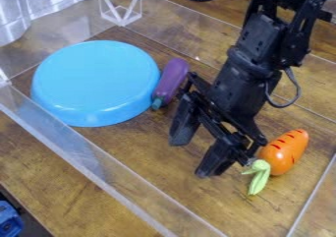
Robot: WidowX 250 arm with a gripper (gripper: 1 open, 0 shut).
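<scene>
The black gripper (197, 143) is low over the middle of the wooden floor of the tray, its two fingers spread apart with nothing visible between them. A toy carrot (284, 152) with green leaves lies just right of it, and a purple eggplant (171, 82) lies to its upper left. The arm body hides part of the floor behind the gripper.
A large blue round lid or plate (94, 82) fills the left part of the workspace. Clear plastic walls border the left and front. The floor at the front, below the gripper, is clear.
</scene>
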